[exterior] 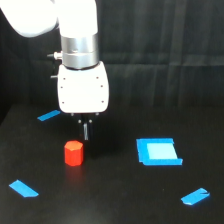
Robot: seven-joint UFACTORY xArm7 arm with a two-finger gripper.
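Observation:
A small red block (74,152) sits on the dark table at the left of the camera view. Above it and slightly to the right hangs my gripper (85,130), under the white hand of the arm. Its thin fingers look close together from this side, and whether they are open or shut is unclear against the dark background. The fingertips appear at the block's upper right, apart from it in the picture. The block does not appear to be held.
On the right, blue tape frames a pale square (160,151). Strips of blue tape lie at the front left (23,188), front right (195,196) and back left (49,115). The table between the block and the pale square is clear.

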